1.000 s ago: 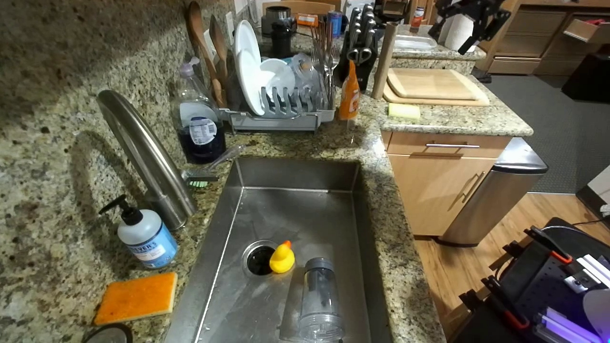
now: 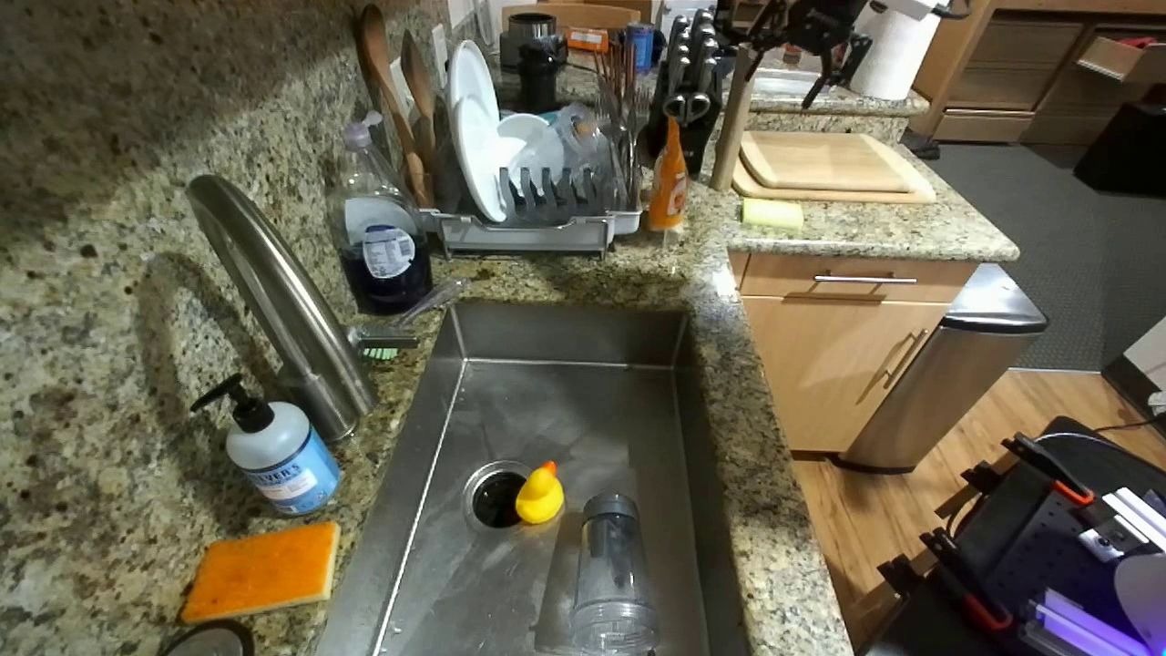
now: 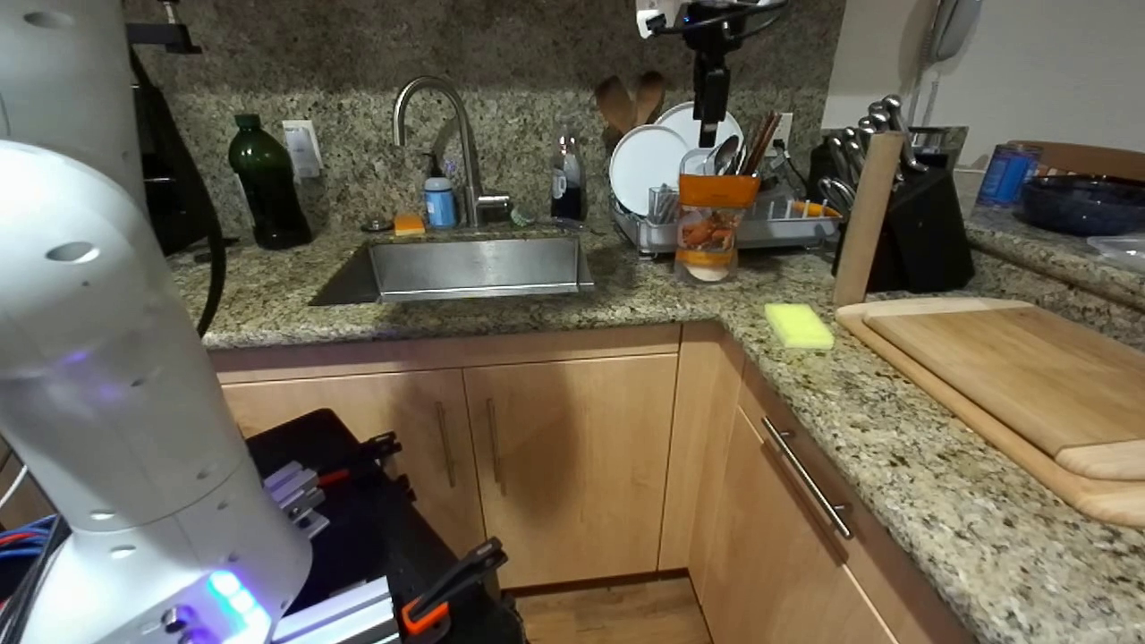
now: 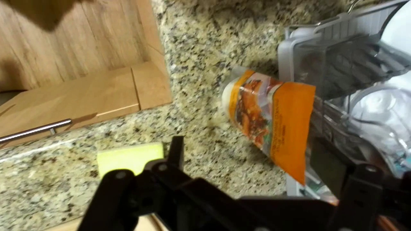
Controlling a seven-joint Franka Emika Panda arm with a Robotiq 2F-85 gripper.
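My gripper is open, with nothing held between its fingers; the left finger point(image 4: 177, 150) and right finger point(image 4: 327, 161) stand wide apart. In the wrist view the orange-topped food bag point(image 4: 266, 111) lies below, just ahead of the gap between them. In exterior view 2 the bag point(image 3: 710, 225) stands upright on the counter in front of the dish rack, with the gripper point(image 3: 706, 139) pointing down above it. A yellow-green sponge point(image 4: 129, 158) rests on the counter, partly hidden by the left finger. Exterior view 1 shows the gripper point(image 2: 781, 89) high near its top edge.
Plates and utensils fill the dish rack point(image 3: 767, 233) behind the bag. A knife block point(image 3: 912, 225), a wooden post point(image 3: 867, 220) and cutting boards point(image 3: 998, 365) occupy the right side. The sink point(image 2: 579, 415) holds a rubber duck point(image 2: 540, 497) and a clear bottle point(image 2: 614, 574).
In exterior view 1 my gripper has moved left and slightly down, from over the far counter toward the knife block. The bag, sponge and sink contents have stayed put.
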